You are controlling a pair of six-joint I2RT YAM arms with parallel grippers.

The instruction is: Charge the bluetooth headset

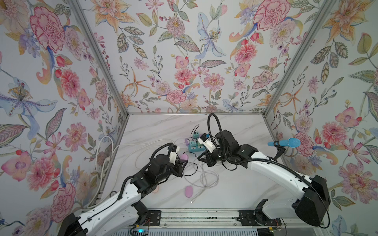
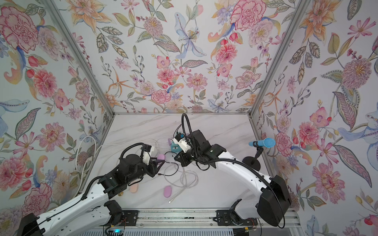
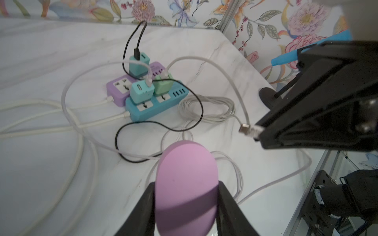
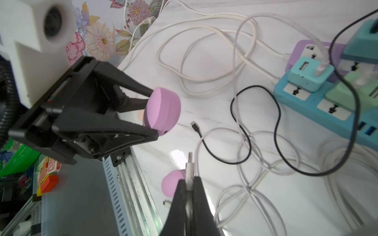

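My left gripper is shut on a pink-purple rounded headset case, one finger on each side, lifted clear of the table. A small port shows in its lower end in the right wrist view. My right gripper is shut on a white cable plug, its metal tip pointing out past the fingers. In the left wrist view the plug's tip hangs to the right of the case, apart from it. A second pink-purple case lies on the table near the front.
Blue and purple power strips with several chargers stand at the back. A black cable with a loose plug and white cables cover the middle. A blue-headed stand is at the right. White cables lie left of the strips.
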